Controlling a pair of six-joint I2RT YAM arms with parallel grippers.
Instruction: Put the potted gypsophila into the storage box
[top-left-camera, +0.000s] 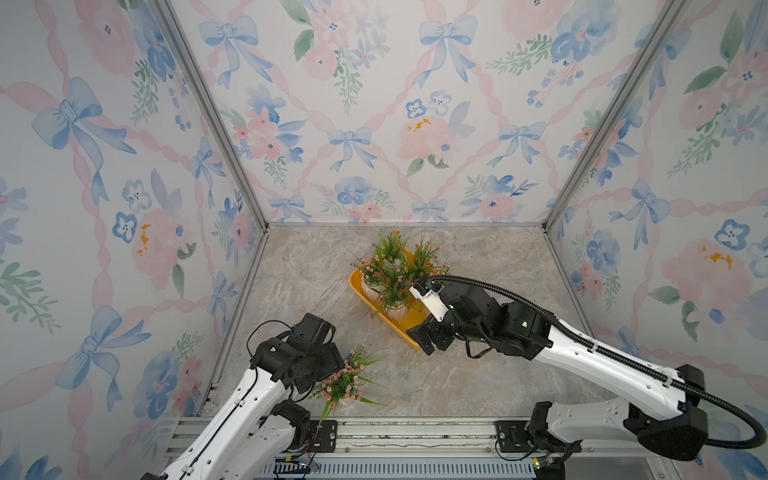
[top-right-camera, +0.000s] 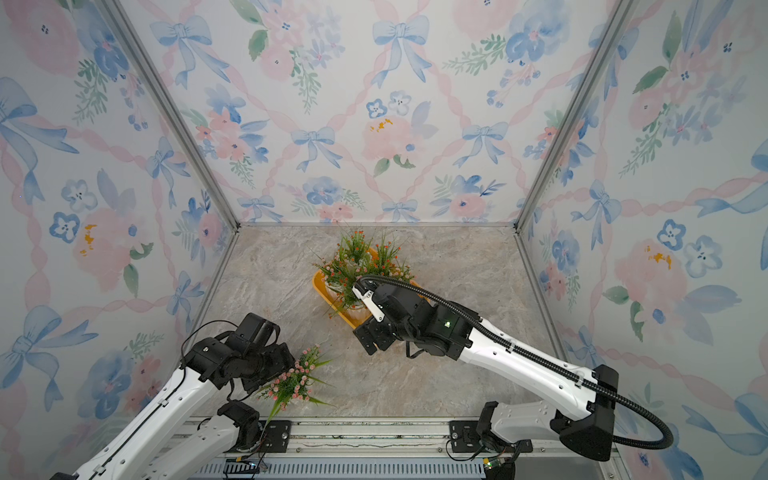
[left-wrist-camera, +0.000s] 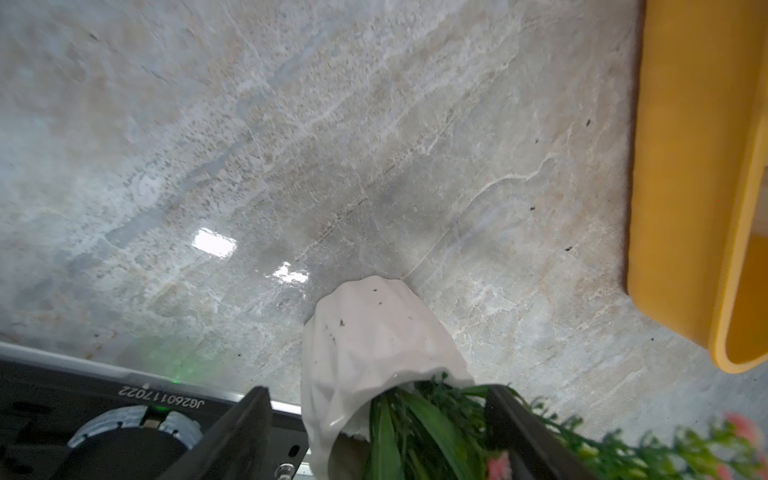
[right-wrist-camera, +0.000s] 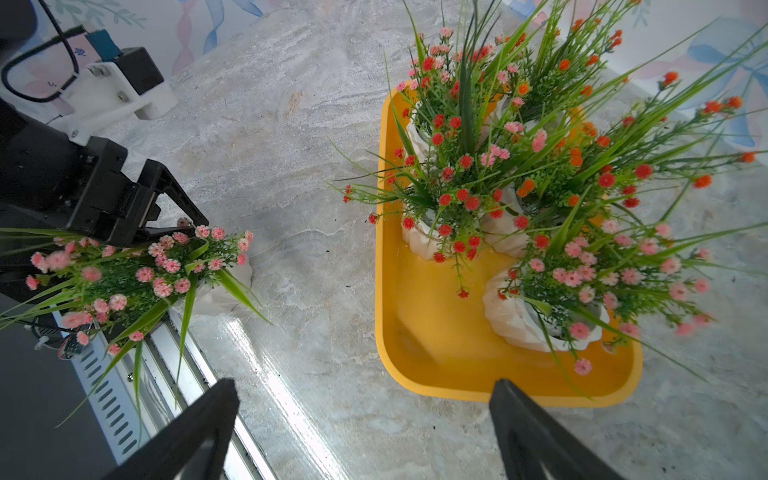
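A white pot (left-wrist-camera: 376, 336) with pink gypsophila (top-left-camera: 345, 376) stands near the front edge, outside the yellow storage box (right-wrist-camera: 388, 320). My left gripper is over it, open, with the pot and leaves between its blurred fingers. The box holds several white pots (right-wrist-camera: 520, 328) with red, orange and pink flowers. My right gripper is open above the box's front side, nothing between its fingers.
Bare marble floor (top-right-camera: 480, 280) surrounds the box. A metal rail (top-left-camera: 416, 428) runs along the front edge, and floral walls enclose the back and sides.
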